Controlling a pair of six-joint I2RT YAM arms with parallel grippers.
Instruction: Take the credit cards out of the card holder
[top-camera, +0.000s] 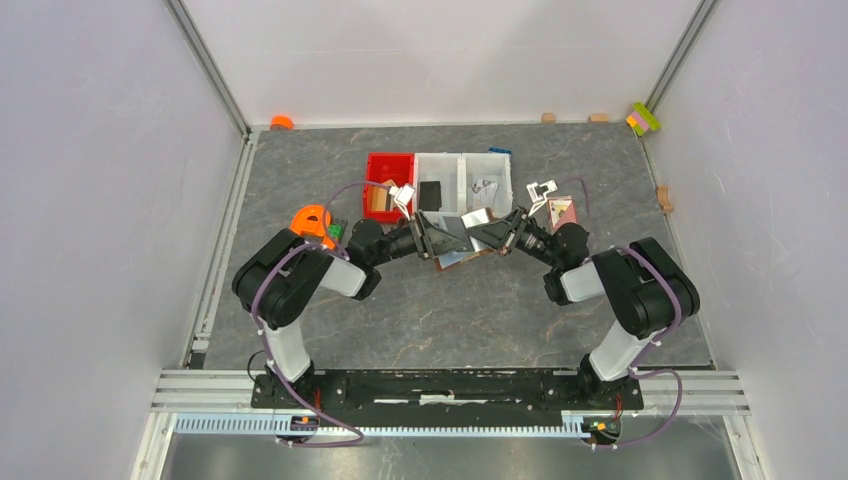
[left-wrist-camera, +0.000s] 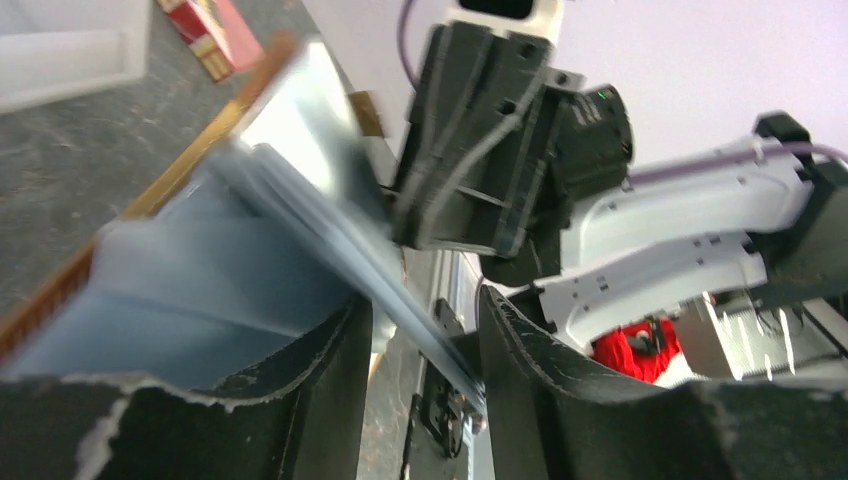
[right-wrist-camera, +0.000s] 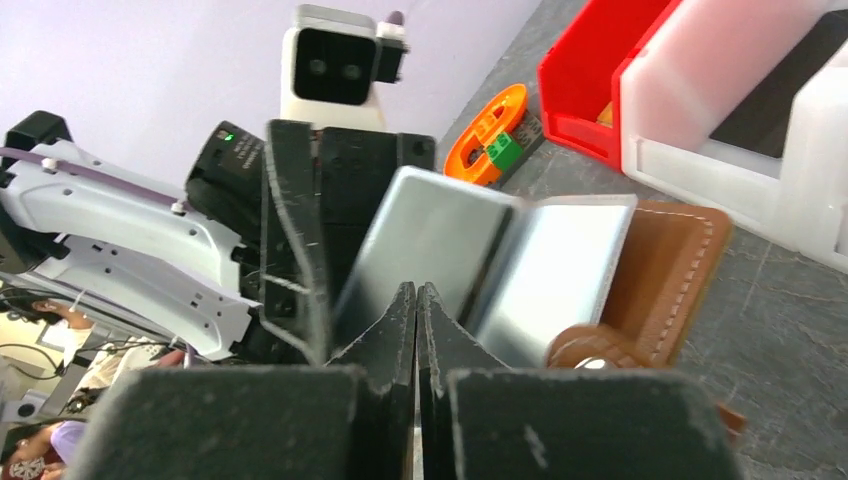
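Observation:
The brown card holder (right-wrist-camera: 690, 260) lies spread in the middle of the table, tilted in the top view. Its clear sleeves stand fanned up, and a pale blue-grey sleeve (left-wrist-camera: 210, 260) fills much of the left wrist view. My left gripper is open, with the edge of a thin sheet running between its fingers. My right gripper is shut over the holder, and nothing clear shows between its fingertips. Both grippers meet above the holder and hide part of it. No loose credit card can be made out.
Just behind the holder stand a red bin (top-camera: 390, 158) and a white divided tray (top-camera: 438, 165). An orange toy (top-camera: 310, 220) lies to the left and a pink card box (top-camera: 561, 210) to the right. In front, the table (top-camera: 440, 320) is bare.

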